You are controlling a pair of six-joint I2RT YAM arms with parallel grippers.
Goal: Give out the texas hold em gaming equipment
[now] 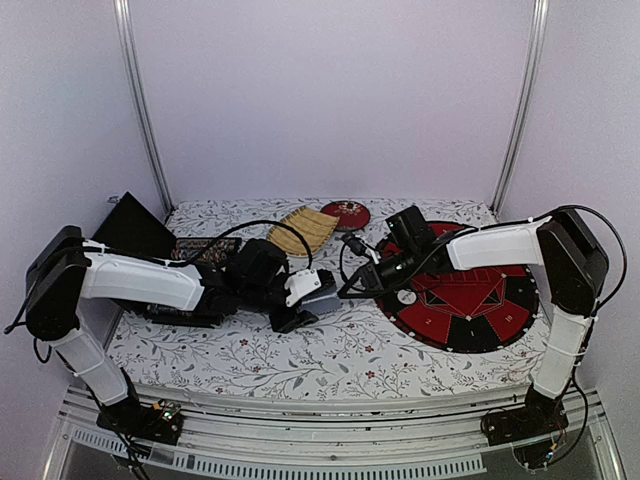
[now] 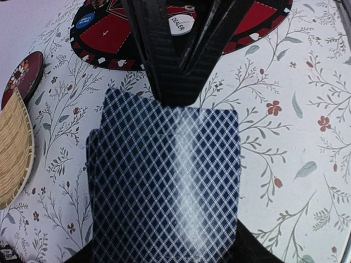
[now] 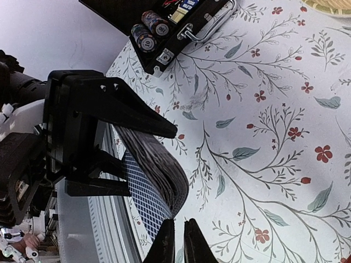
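A blue-checked deck of cards is in my left gripper, whose fingers are shut on it. In the right wrist view, the left fingers press on the deck and its stacked edges bow outward. My right gripper is shut at the deck's edge, with nothing visible between its fingertips. Seen from the left wrist, the right fingers come down to the deck's upper edge; I cannot tell whether they touch it. A white dealer button lies on the round red-and-black mat.
An open black case with chips stands at the left. Behind the grippers are a woven tray and a small red round piece. The front of the flowered table is clear.
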